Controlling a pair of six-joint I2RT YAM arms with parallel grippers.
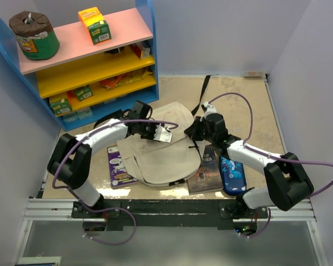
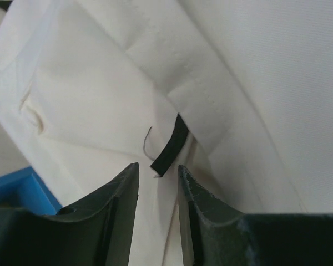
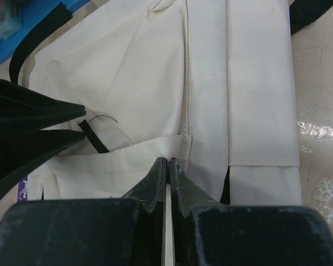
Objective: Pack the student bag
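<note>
The cream fabric bag [image 1: 161, 163] lies flat on the table, black straps at its back. My left gripper is open over the bag's middle, close above a dark tab [image 2: 169, 145] with a thin cord at a fold. My right gripper is shut at the edge of a fabric fold on the bag's right side; whether cloth is pinched between its tips is hard to tell. In the right wrist view the left gripper's dark fingers reach in beside that tab.
A purple book [image 1: 117, 169] lies front left, a dark book [image 1: 204, 180] and a blue case [image 1: 233, 177] front right. The blue shelf unit [image 1: 151, 22] stands back left. The right rear table is clear.
</note>
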